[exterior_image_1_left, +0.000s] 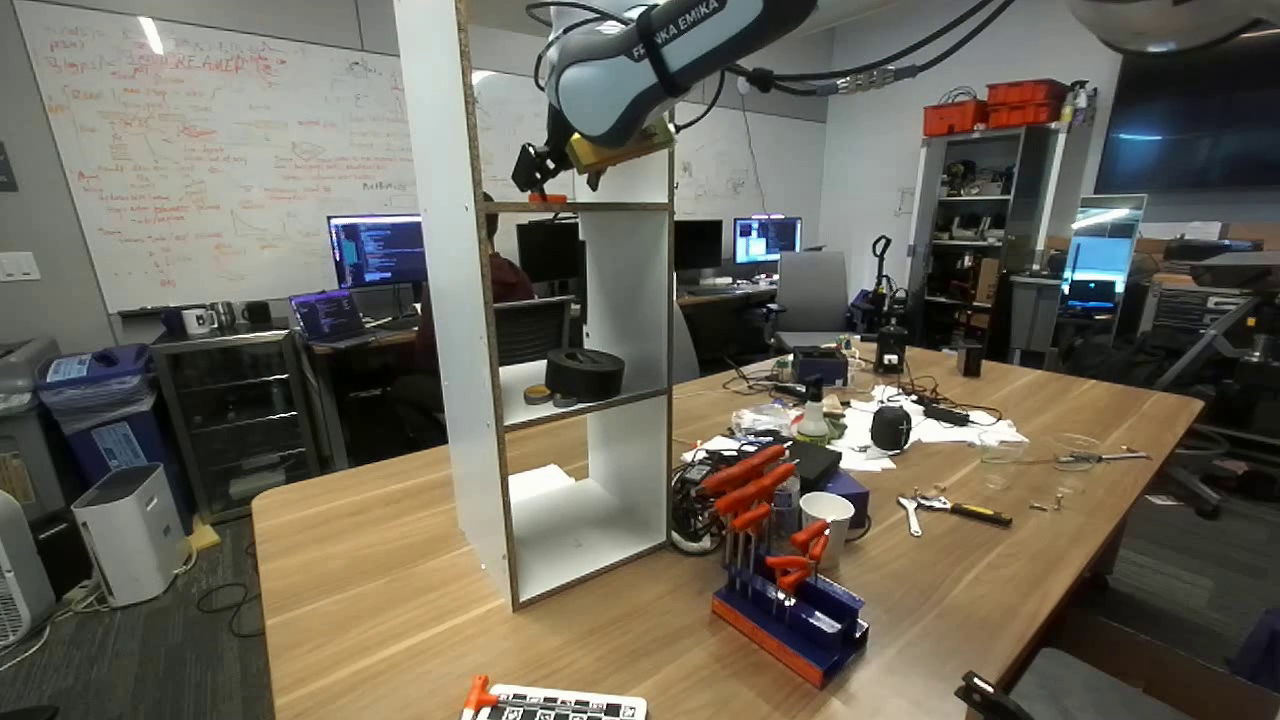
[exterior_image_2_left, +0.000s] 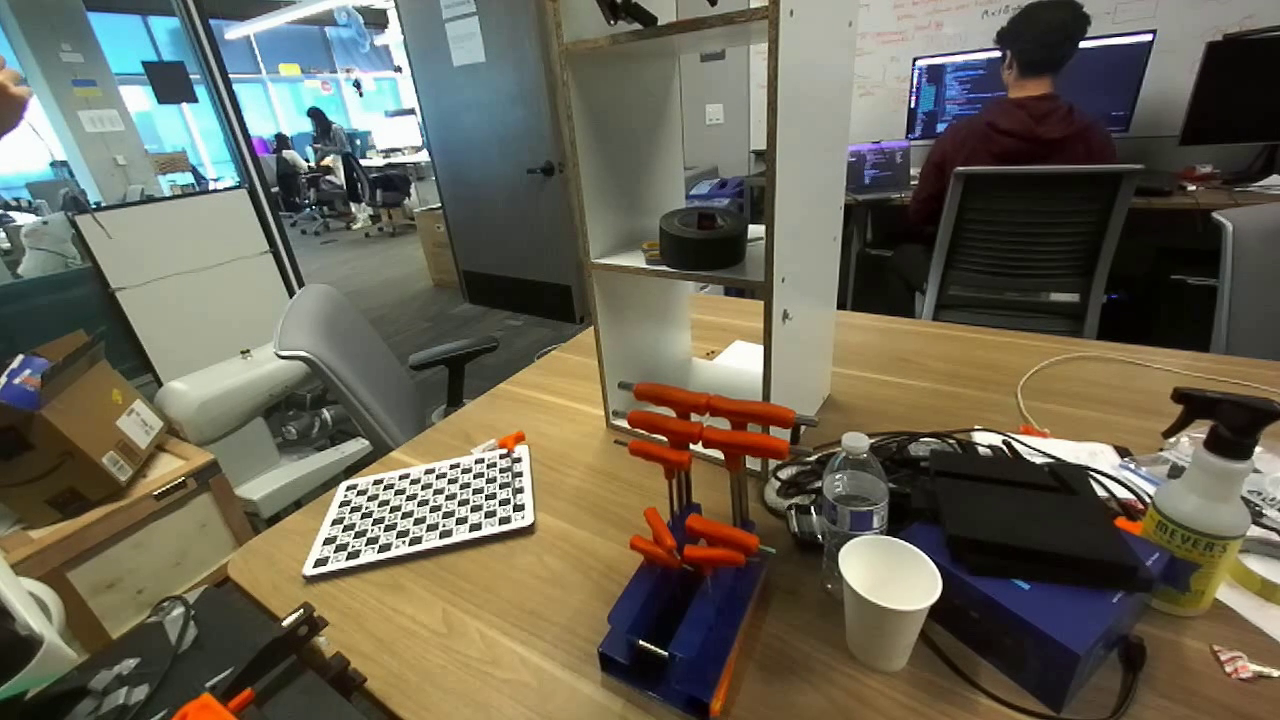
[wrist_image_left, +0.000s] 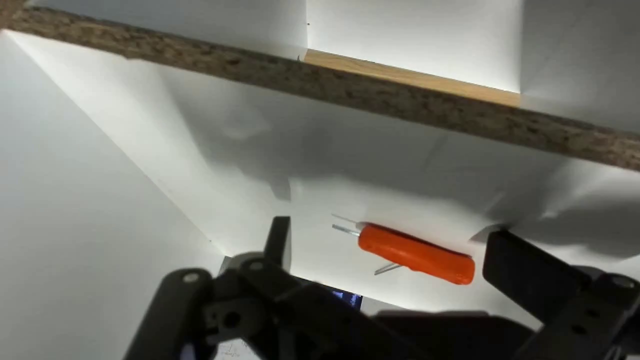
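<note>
An orange-handled tool (wrist_image_left: 417, 254) with thin metal pins at one end lies on the upper white shelf board (wrist_image_left: 336, 198). In exterior view 1 only its orange handle (exterior_image_1_left: 547, 198) shows, at the shelf's front edge. My gripper is open around the tool, one finger (wrist_image_left: 279, 241) past its metal end and the other finger (wrist_image_left: 519, 273) near the handle's end. No finger visibly pinches it. From exterior view 1, the gripper (exterior_image_1_left: 560, 178) hangs low in the top compartment; exterior view 2 cuts off most of it.
Side walls (exterior_image_1_left: 446, 300) of the shelving unit close in the compartment. Black tape (exterior_image_1_left: 584, 374) sits one level down. A blue rack (exterior_image_1_left: 792, 624) of orange T-handle tools, a white cup (exterior_image_2_left: 888, 600) and a checkered board (exterior_image_2_left: 426, 510) occupy the table (exterior_image_1_left: 360, 528).
</note>
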